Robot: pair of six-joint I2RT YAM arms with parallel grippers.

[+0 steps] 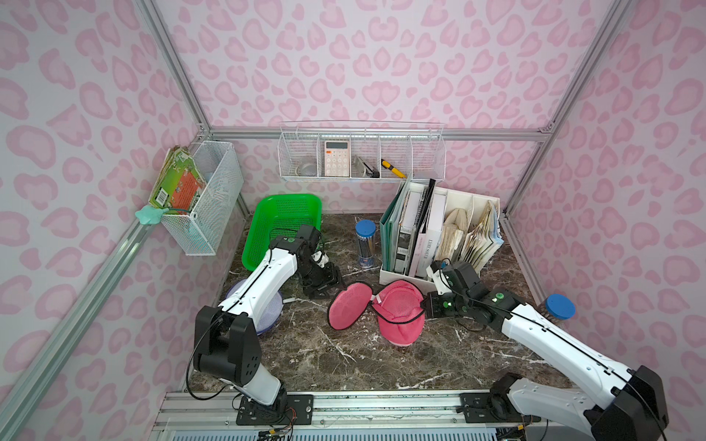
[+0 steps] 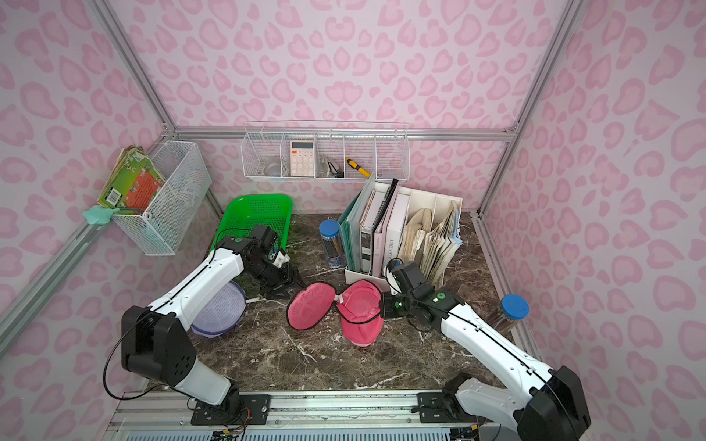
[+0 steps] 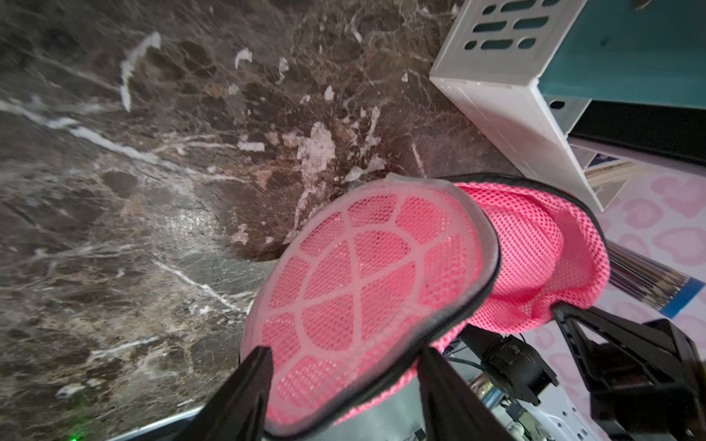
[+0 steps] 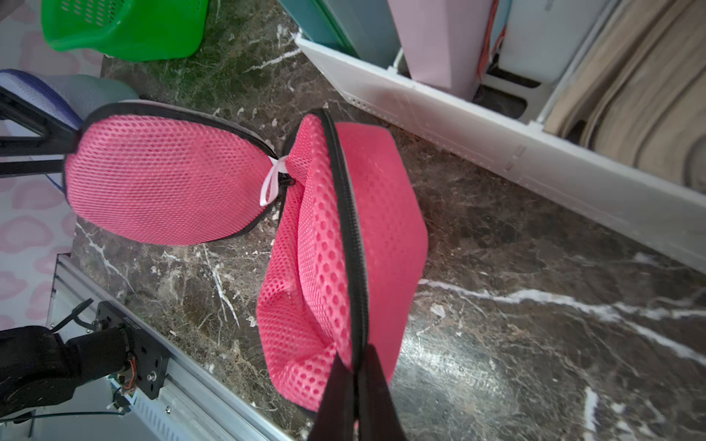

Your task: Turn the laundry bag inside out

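Note:
The pink mesh laundry bag (image 1: 400, 323) stands on the marble table with its black-zippered mouth facing up. Its round lid (image 1: 350, 305) is flipped out to the left, joined to the body near a white tab (image 4: 273, 180). At the bag's right side, my right gripper is shut on the zippered rim (image 4: 351, 264). My left gripper is open at the lid's outer left edge; in the left wrist view the lid's white-patterned face spans the gap between its fingers. Whether the fingers touch the lid, I cannot tell.
Behind the bag, close to it, is a white file organizer (image 1: 408, 280) full of folders. A blue-lidded jar (image 1: 365, 242), a green basket (image 1: 285, 220) and a lilac round bag (image 1: 269, 312) sit at back and left. The table's front is clear.

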